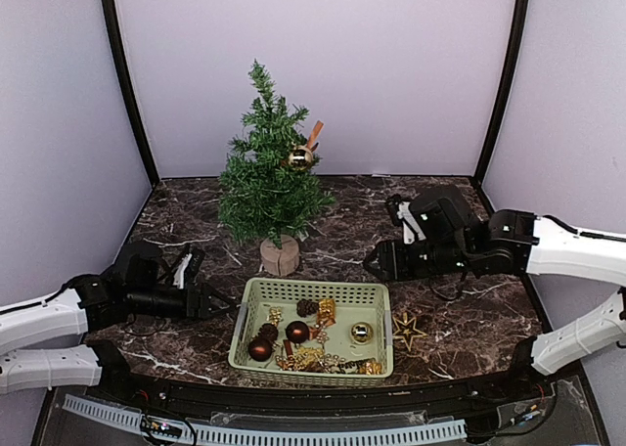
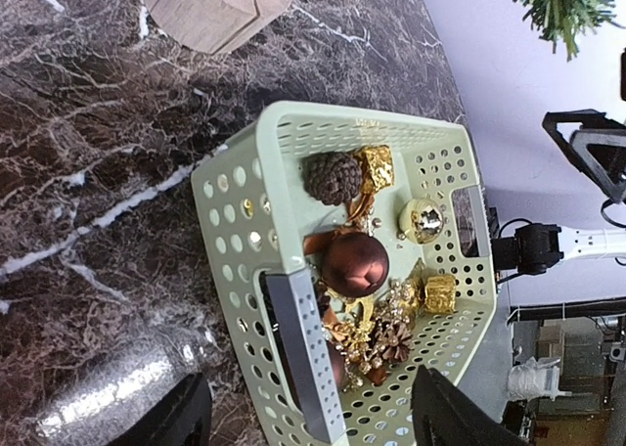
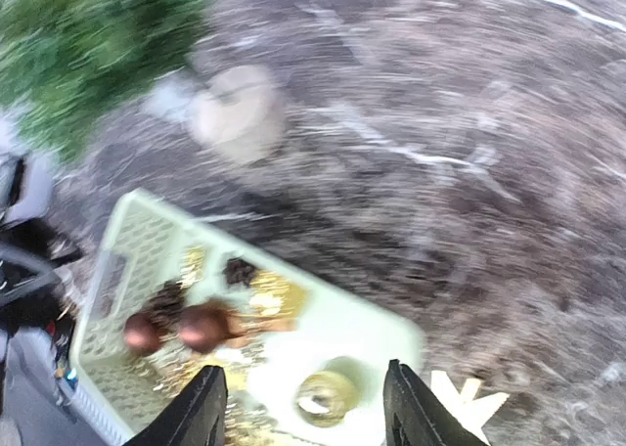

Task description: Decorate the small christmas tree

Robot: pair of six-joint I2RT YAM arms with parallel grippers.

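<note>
The small tree [image 1: 269, 172] stands on a wooden base [image 1: 280, 262], a gold bauble [image 1: 300, 158] hanging on its right. A pale plastic basket [image 1: 248, 299] holds brown baubles [image 2: 354, 263], pine cones [image 2: 333, 177], gold ornaments and a gold bauble [image 3: 326, 396]. My left gripper hangs open by the basket's left end, nothing between its fingers. My right gripper [image 1: 381, 262] is open and empty, raised above the table behind the basket's right end. A gold star [image 1: 409, 330] lies on the table right of the basket. The right wrist view is blurred.
The dark marble table [image 1: 181, 211] is clear at the back on both sides of the tree. White walls enclose it at the back and sides.
</note>
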